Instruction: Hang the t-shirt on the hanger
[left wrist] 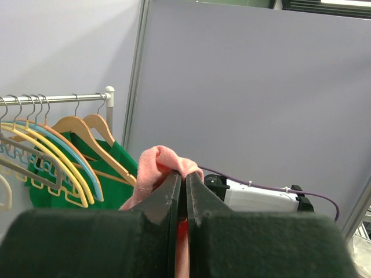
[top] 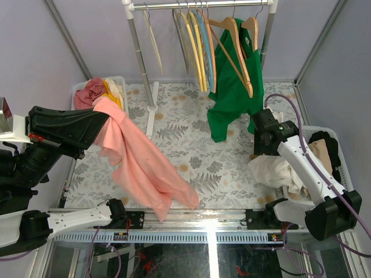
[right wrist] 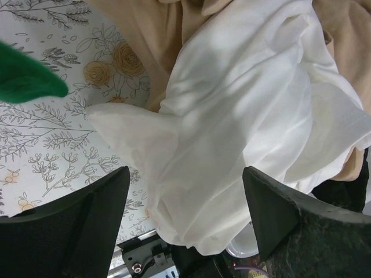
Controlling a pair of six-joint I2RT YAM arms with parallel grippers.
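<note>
A salmon-pink t shirt (top: pixel 145 162) hangs bunched from my left gripper (top: pixel 104 116), which is raised at the left of the top view. In the left wrist view its fingers (left wrist: pixel 168 214) are pressed together, and pink cloth (left wrist: pixel 159 168) comes out between them. My right gripper stands apart-fingered above a white cloth (right wrist: pixel 232 116) with nothing held. On the rail (top: pixel 203 4) hang several hangers, among them a wooden hanger (top: pixel 236 52) in front of a green shirt (top: pixel 232 104).
The right basket (top: pixel 346 171) holds dark and tan cloth, with white cloth (top: pixel 272 172) spilling over its side. At the left stands a basket (top: pixel 75 90) of coloured clothes. Patterned floor (top: pixel 179 139) lies clear in the middle.
</note>
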